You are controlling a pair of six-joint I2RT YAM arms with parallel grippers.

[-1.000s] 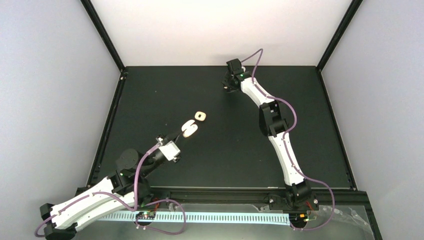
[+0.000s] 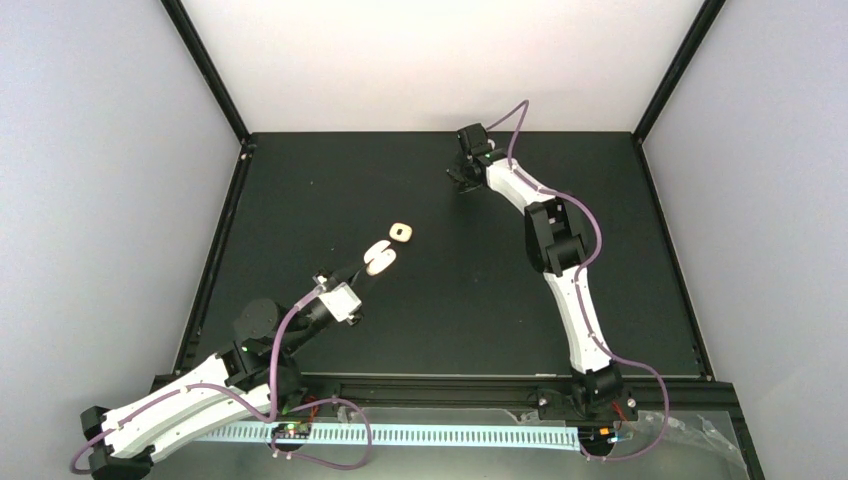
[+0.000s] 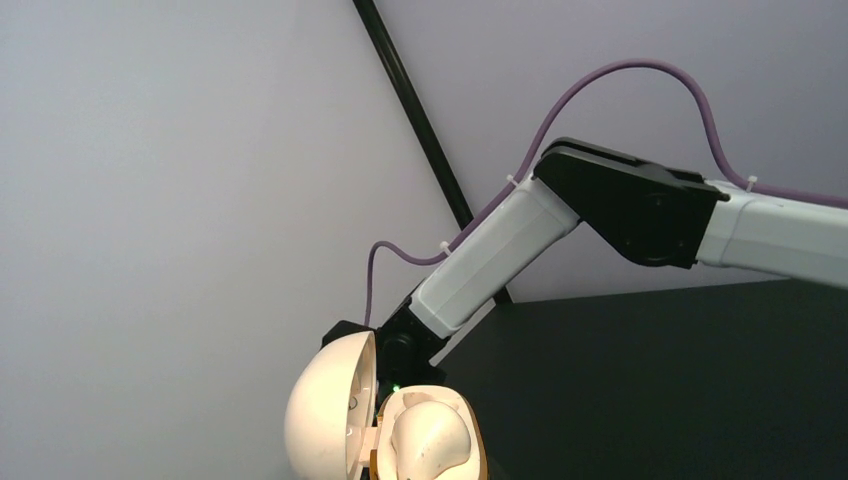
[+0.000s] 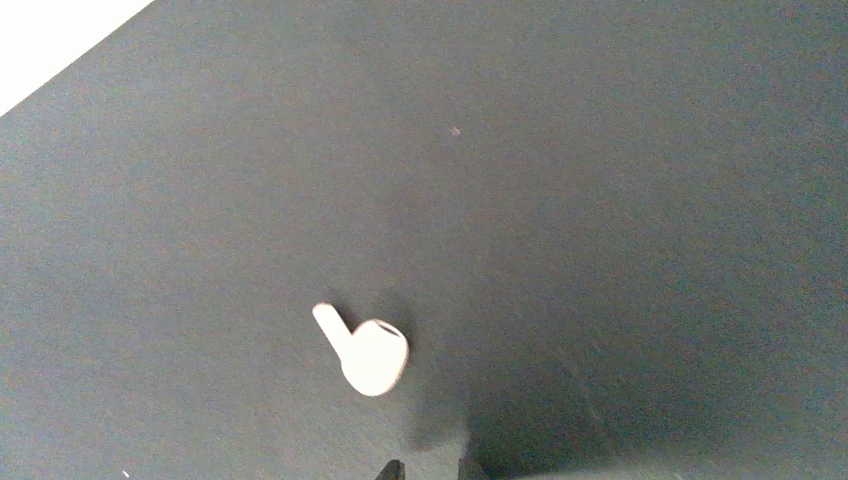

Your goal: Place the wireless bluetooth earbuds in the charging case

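Observation:
My left gripper (image 2: 364, 268) is shut on the white charging case (image 2: 381, 261), which in the left wrist view stands with its lid (image 3: 320, 410) raised and an earbud (image 3: 430, 440) seated in one side. My right gripper (image 2: 462, 183) is low near the back of the mat. In the right wrist view a white earbud (image 4: 373, 356) lies on the mat just beyond the fingertips (image 4: 471, 470), which have a narrow gap between them; whether they hold anything is hidden.
A small pale square piece (image 2: 400, 232) shows beside the case in the top view. The black mat (image 2: 600, 320) is otherwise largely clear; walls and dark frame bars bound it at back and sides.
The right arm has shifted slightly right and toward the front in the top view. The left arm and the case have not moved.

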